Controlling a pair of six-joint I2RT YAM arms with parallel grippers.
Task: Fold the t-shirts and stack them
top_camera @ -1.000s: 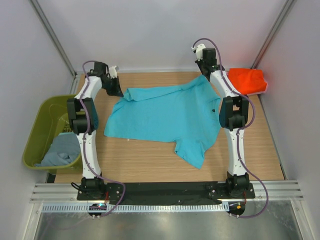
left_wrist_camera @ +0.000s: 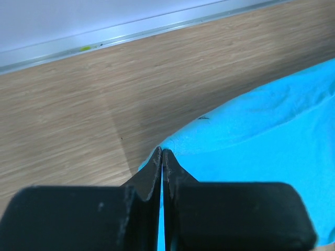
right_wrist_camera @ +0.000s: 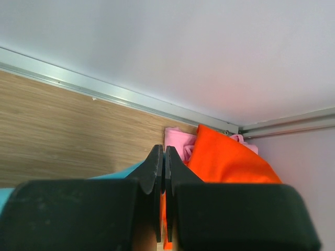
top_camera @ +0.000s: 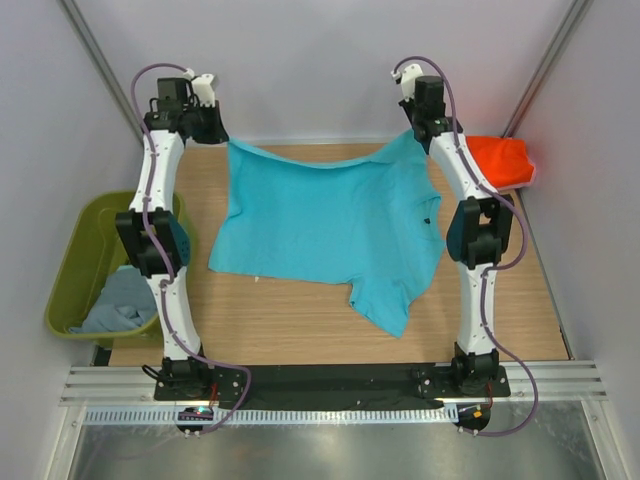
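A turquoise t-shirt [top_camera: 320, 220] lies spread over the table, its far edge raised and sagging between my two grippers. At the far left corner my left gripper [top_camera: 226, 139] is shut on the cloth. The left wrist view shows the t-shirt [left_wrist_camera: 251, 136] running right up to the closed fingertips. My right gripper [top_camera: 410, 126] is shut on the far right corner. In the right wrist view only a strip of the t-shirt [right_wrist_camera: 118, 173] shows behind the fingers, which hide the pinched part.
An orange folded cloth [top_camera: 500, 160] lies at the far right, with pink cloth [right_wrist_camera: 178, 140] beside it. On the left stands a green basket [top_camera: 70, 270] holding greyish-blue cloth [top_camera: 122, 303]. The near strip of table [top_camera: 270, 325] is bare.
My left gripper has moved up and outward, pulling the far left corner with it and straightening the bunched edge. The right gripper has moved slightly away and to the right.
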